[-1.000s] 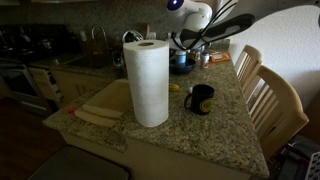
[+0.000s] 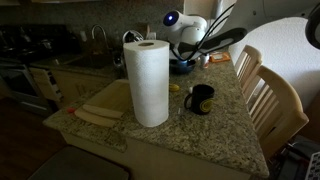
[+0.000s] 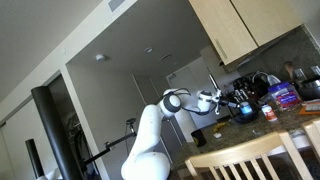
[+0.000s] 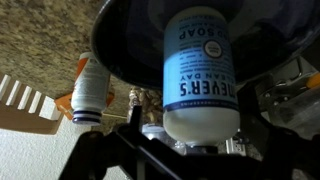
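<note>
A soap bottle (image 4: 201,70) with a pale blue label and a whitish end sits in a dark bowl (image 4: 125,45) in the wrist view. My gripper is open, its dark fingers (image 4: 142,155) spread on either side of the bottle's near end. Whether either finger touches the bottle, I cannot tell. Exterior view 1 has the bowl (image 2: 181,68) at the back of the counter, with the arm reaching down over it. The gripper's fingertips are too small and hidden to make out there.
A paper towel roll (image 2: 148,84) and a black mug (image 2: 200,99) stand nearer on the granite counter (image 2: 185,140). Beside the bowl stands a small white bottle (image 4: 90,90). Wooden chairs (image 2: 280,110) line the counter's right side.
The arm's white and dark wrist section has come down closer to the bowl over the last second. The counter objects in the foreground stay where they were.
</note>
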